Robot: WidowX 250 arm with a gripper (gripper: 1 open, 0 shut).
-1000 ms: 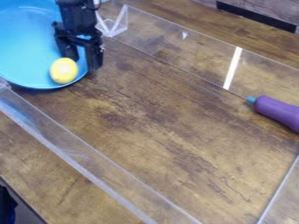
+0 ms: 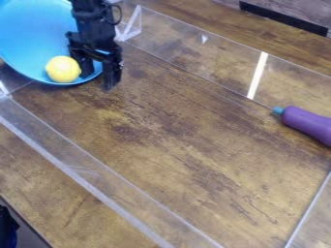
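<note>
A blue bowl or plate (image 2: 26,34) fills the upper left, with a yellow ball-like object (image 2: 62,69) lying inside near its right side. My black gripper (image 2: 99,74) hangs over the bowl's right part, just right of the yellow object, open, with nothing visible between its fingers. At the right edge a purple object with a teal tip (image 2: 308,124), shaped like an eggplant or bottle, lies on the wooden table.
Clear plastic borders (image 2: 91,184) frame the wooden work area (image 2: 181,155). Its middle is bare. A white strip (image 2: 256,76) lies at the upper right.
The yellow object has shifted slightly left and up within the bowl. My gripper has moved slightly, staying over the bowl's right side.
</note>
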